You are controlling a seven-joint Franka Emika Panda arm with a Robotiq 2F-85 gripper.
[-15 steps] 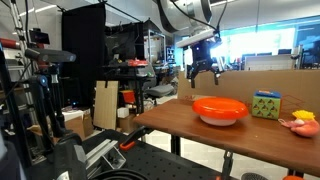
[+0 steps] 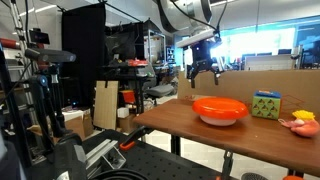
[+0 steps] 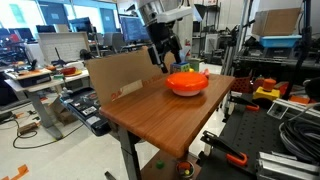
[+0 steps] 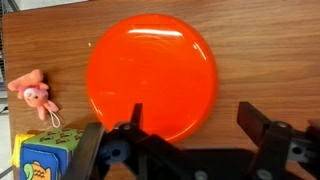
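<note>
A round orange-red lid lies on top of a white bowl on the wooden table; from the wrist view only the lid's smooth upper face shows. My gripper hangs above the table with its two dark fingers wide apart, nothing between them. In exterior view 1 the gripper is higher than the lid and clear of it. Exterior view 2 also has the lid below the arm, resting on the white bowl.
A colourful block, blue, green and yellow, stands behind the bowl. A pink plush toy lies beyond it near the table's end. Bare wooden tabletop stretches away on the other side of the bowl.
</note>
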